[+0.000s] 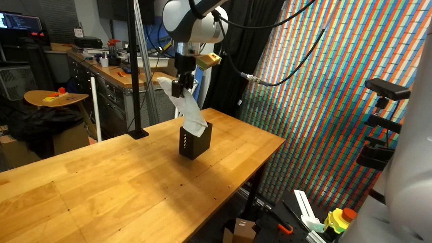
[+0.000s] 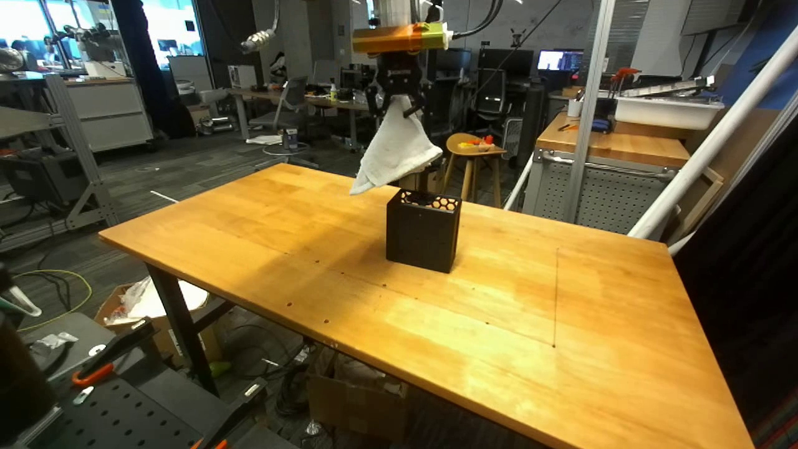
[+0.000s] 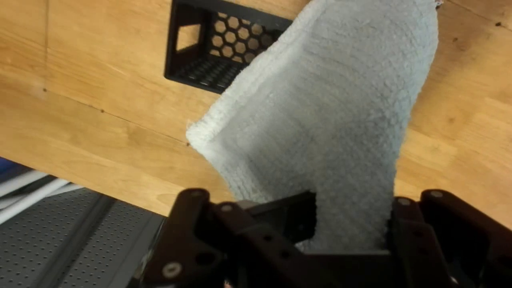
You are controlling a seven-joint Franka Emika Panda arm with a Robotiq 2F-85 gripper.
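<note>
A white cloth (image 1: pixel 190 111) hangs from my gripper (image 1: pixel 183 87), which is shut on it high above the table. In exterior view 2 the cloth (image 2: pixel 398 149) fans out below the fingers, its lower edge near the height of the box rim. The black open-topped box (image 2: pixel 423 232) stands upright on the table, with honeycomb holes in its wall. Seen from the wrist, the cloth (image 3: pixel 326 120) runs from between the fingers and covers part of the box (image 3: pixel 192 53). Whether cloth and box touch is unclear.
The wooden table (image 1: pixel 101 174) is otherwise bare, with wide free room around the box. A black upright post (image 1: pixel 135 81) rises from the table's far edge.
</note>
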